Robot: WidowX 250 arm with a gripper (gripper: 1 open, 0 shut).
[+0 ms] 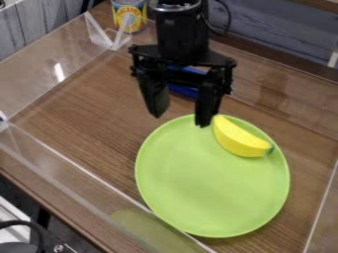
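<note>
The black gripper [181, 111] hangs open above the upper edge of a light green plate [205, 183], its two fingers spread with nothing held between them. A yellow banana-like object [240, 137] lies on the right part of the plate, just right of the gripper's right finger. A blue object [188, 90] is partly hidden behind the gripper, on the wooden surface [86, 119].
A yellow can [128, 17] stands at the back left near some clear plastic. Transparent panels run along the left side, and a dark cable shows at the bottom left. Bare wood lies left and right of the plate.
</note>
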